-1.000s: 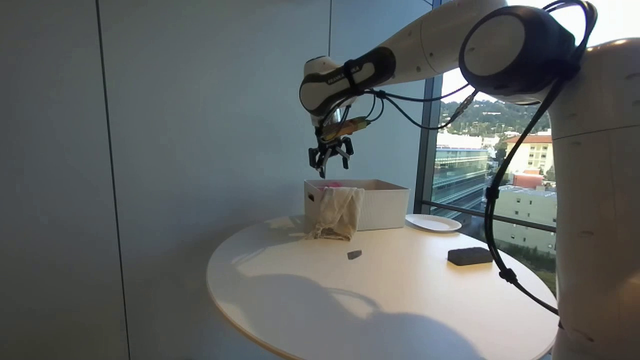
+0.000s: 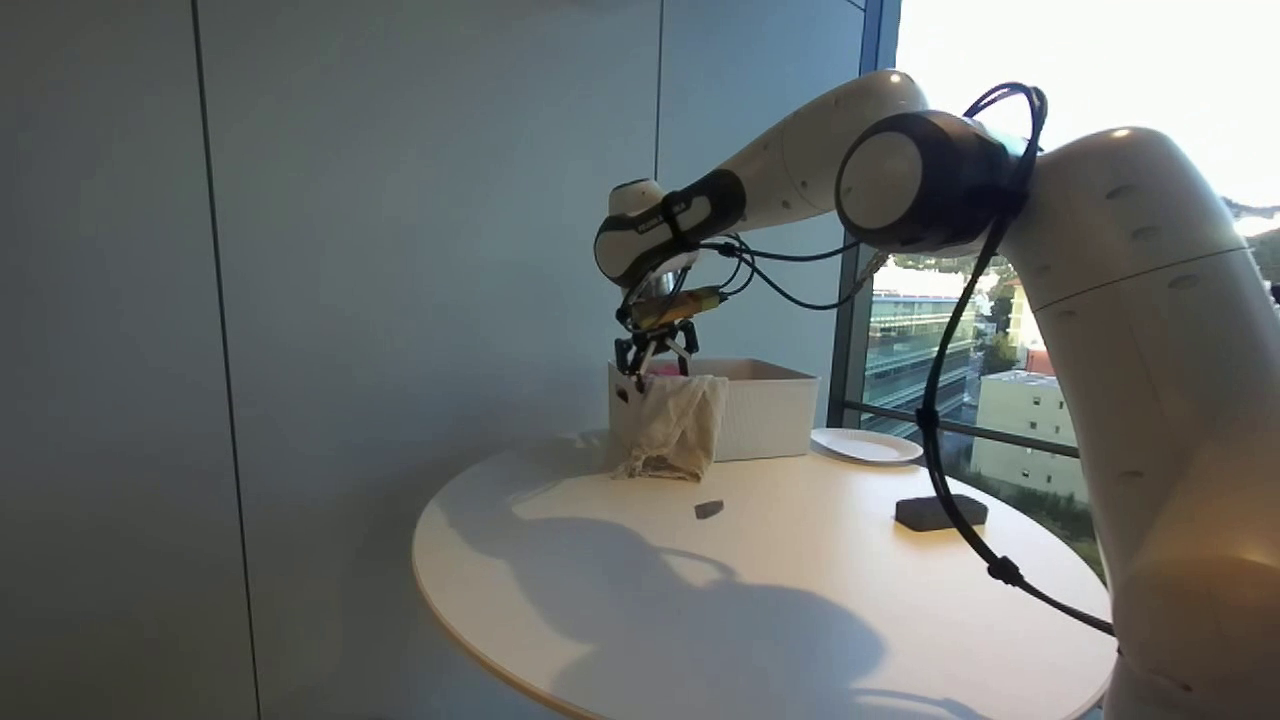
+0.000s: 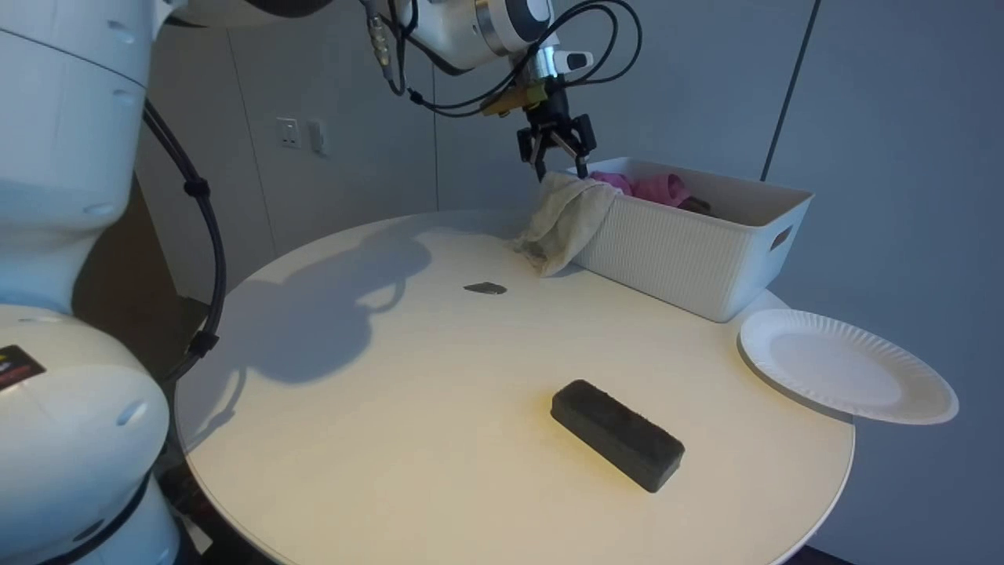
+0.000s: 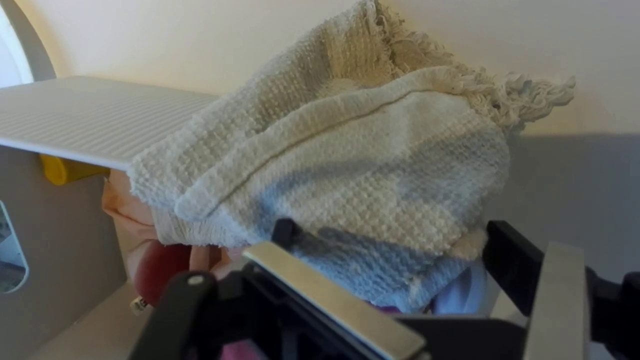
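A beige woven cloth [image 2: 679, 426] hangs over the front wall of a white ribbed box [image 2: 765, 416], its frayed lower end reaching the tabletop. In the wrist view the cloth [image 4: 360, 174] fills the middle, draped across the box rim. My gripper [image 3: 562, 176] points down at the top fold of the cloth, close to the rim at the box's near-left corner. Its fingers stand wide apart, one on either side of the cloth's upper part in the wrist view. Whether they touch the fabric cannot be told.
Pink cloth [image 3: 661, 189] and a dark red round thing [image 4: 160, 268] lie inside the box. On the table are a black block [image 3: 616, 435], a small dark flat piece [image 3: 485, 288] and a white paper plate [image 3: 847, 366] overhanging the edge. The table's front and middle are clear.
The arm has come down from well above the box, bringing my gripper to the top of the cloth. Cloth, box and the other table objects look unmoved.
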